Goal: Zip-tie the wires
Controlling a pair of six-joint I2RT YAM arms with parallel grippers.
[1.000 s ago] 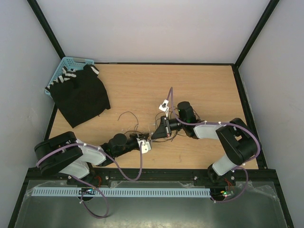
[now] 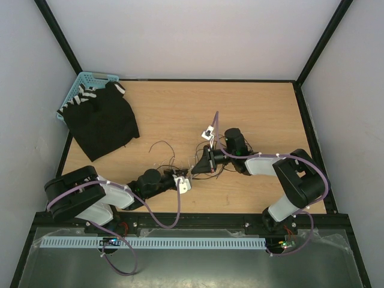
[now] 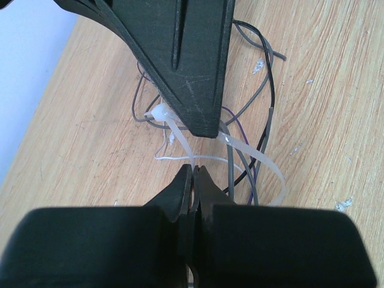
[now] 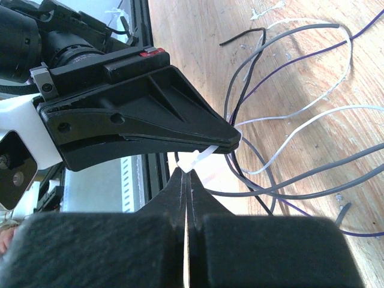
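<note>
A white zip tie [image 3: 268, 168] loops around the grey, black and purple wires [image 3: 264, 84] on the table. In the left wrist view, my left gripper is shut on the tie's thin strip, which runs down into its fingertips from the small head [image 3: 161, 112]. My right gripper is shut on the white tie in the right wrist view, a pale piece at its tips beside the left gripper's fingers. Both grippers meet low over the middle front of the table [image 2: 252, 102].
A blue basket [image 2: 90, 78] with a black striped cloth [image 2: 102, 123] over it stands at the back left. The back middle and back right of the table are clear. Loose wires trail around both grippers.
</note>
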